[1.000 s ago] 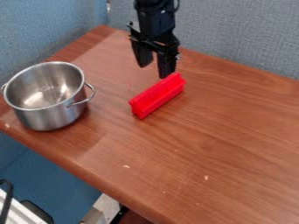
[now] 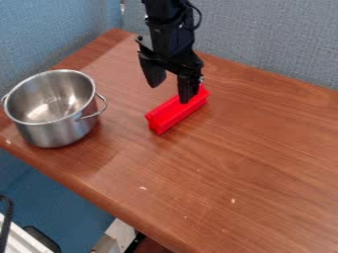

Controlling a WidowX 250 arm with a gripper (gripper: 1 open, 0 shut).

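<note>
My black gripper point(image 2: 171, 81) hangs over the far end of a red bar point(image 2: 172, 113), its fingers open, one finger left of the bar and the other down at its upper right end. Whether that finger touches the bar is hard to tell. The bar lies diagonally on the wooden table point(image 2: 238, 178). A steel pot point(image 2: 53, 119) with side handles stands at the table's left edge, left of the bar.
The table is clear to the right and in front of the bar. Grey-blue padded walls point(image 2: 264, 30) bound the back and left. The table's left edge drops to a blue floor at the lower left.
Over the last second my gripper has shifted a little lower over the bar's far end. The bar and pot look unmoved.
</note>
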